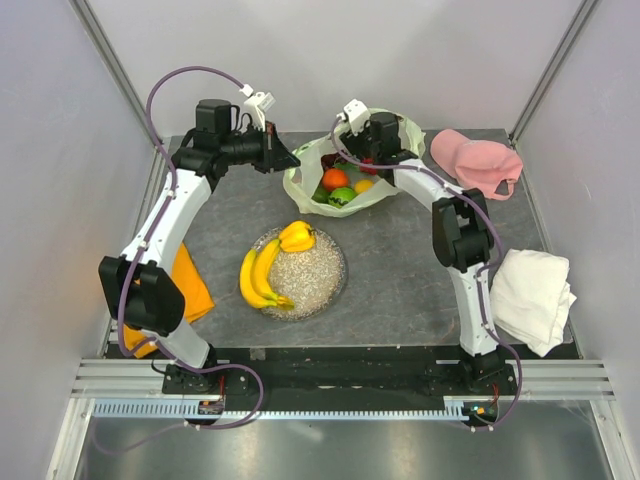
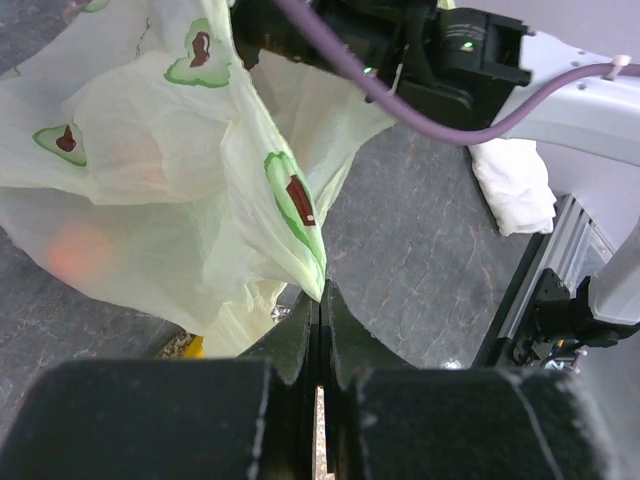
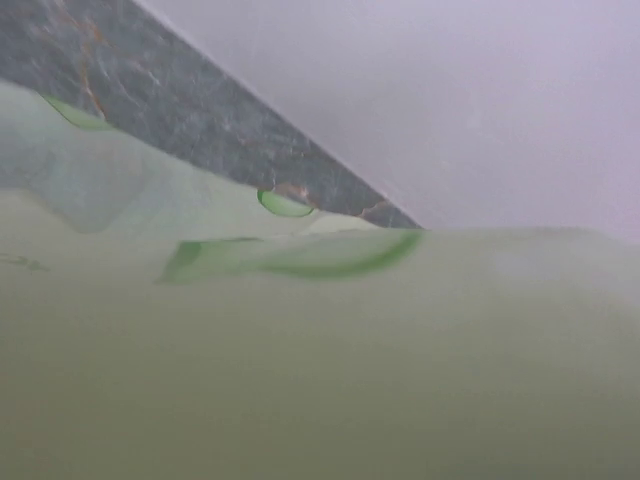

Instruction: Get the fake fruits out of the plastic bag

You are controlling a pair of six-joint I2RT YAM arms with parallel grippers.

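The pale translucent plastic bag (image 1: 375, 203) lies open at the back middle in the top view. Inside it I see an orange fruit (image 1: 335, 180), a green one (image 1: 343, 197), a smaller yellow one (image 1: 363, 186) and part of a red one (image 1: 369, 165). My left gripper (image 1: 294, 164) is shut on the bag's left edge; in the left wrist view the bag's corner (image 2: 308, 272) is pinched at the fingertips. Above the bag's back part is my right gripper (image 1: 350, 148), open, its fingers mostly hidden. Bag film (image 3: 300, 370) fills most of the right wrist view.
A round plate (image 1: 310, 285) in front of the bag bears bananas (image 1: 262, 272) and a yellow pepper (image 1: 297, 237). A pink cap (image 1: 477, 162) and white cloth (image 1: 531, 297) lie right, an orange cloth (image 1: 190, 287) left. Table right of the plate is clear.
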